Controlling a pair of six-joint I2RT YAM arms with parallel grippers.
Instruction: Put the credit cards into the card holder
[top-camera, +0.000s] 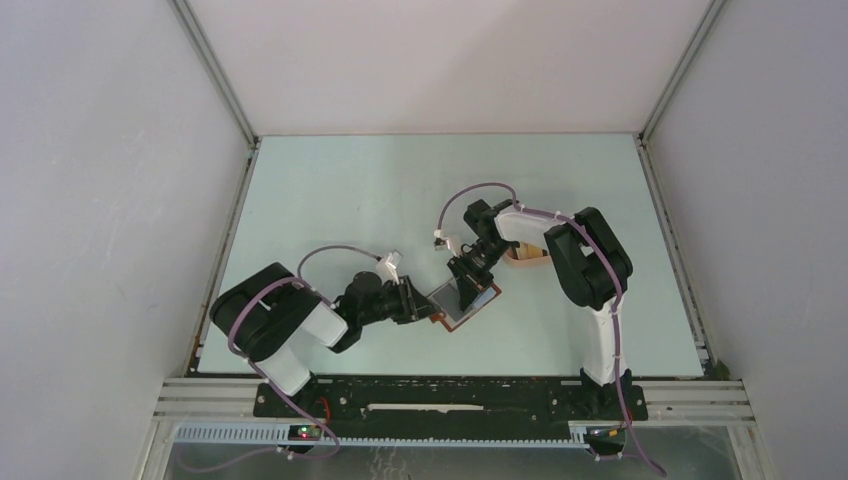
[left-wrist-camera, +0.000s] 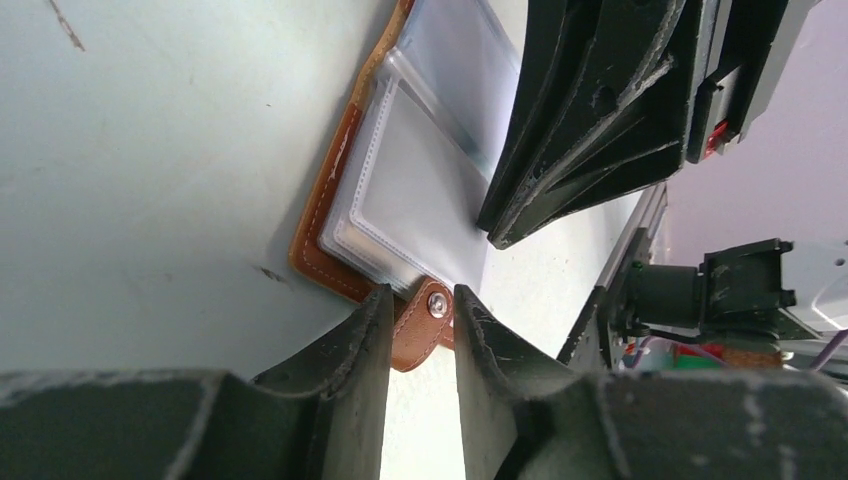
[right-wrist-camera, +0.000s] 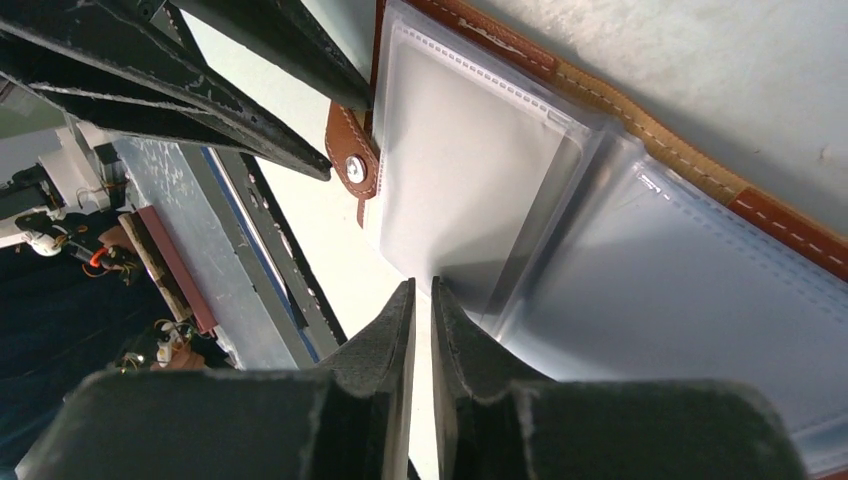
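The brown card holder lies unfolded on the table, its clear sleeves facing up. No card can be made out for certain. Its snap tab, with a metal stud, stands at the left end between the fingers of my left gripper, which is part open around it. My right gripper is shut to a narrow gap over the sleeves. In the left wrist view its fingertip meets the top sleeve. I cannot see whether any plastic is between its fingers.
A small tan box sits behind the right arm, its contents mostly covered. Much of the table is clear at the back and left. Both grippers are close together over the holder.
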